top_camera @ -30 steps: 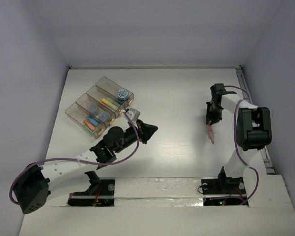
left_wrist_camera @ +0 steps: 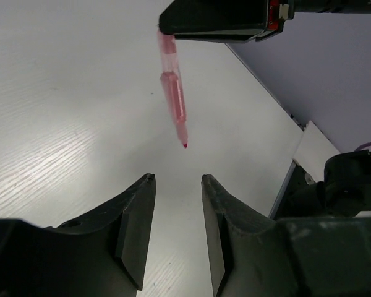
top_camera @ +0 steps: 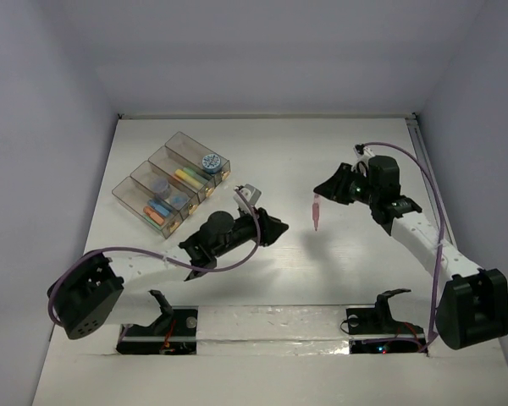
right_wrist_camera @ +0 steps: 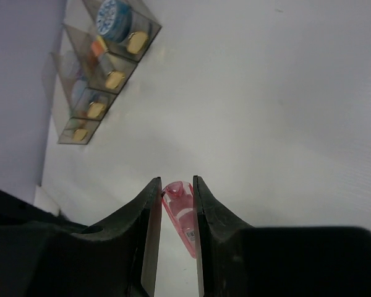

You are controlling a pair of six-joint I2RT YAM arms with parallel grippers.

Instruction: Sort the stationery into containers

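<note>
A pink translucent pen-like item [top_camera: 316,211] [left_wrist_camera: 173,93] [right_wrist_camera: 180,216] hangs from the fingertips of my right gripper [top_camera: 322,190], held above the white table at centre right. My left gripper [top_camera: 278,228] stands open and empty, low of it and to its left in the top view. A clear organiser [top_camera: 121,193] at the back left has four compartments holding orange and blue sticks, blue-lidded round items, yellow and green sticks, and a blue round tin [top_camera: 211,163] [right_wrist_camera: 114,18].
The middle and back of the white table [top_camera: 288,144] are otherwise clear. Walls close in the back and both sides.
My right gripper has moved left with the pink item, toward the middle. My left gripper has moved slightly right.
</note>
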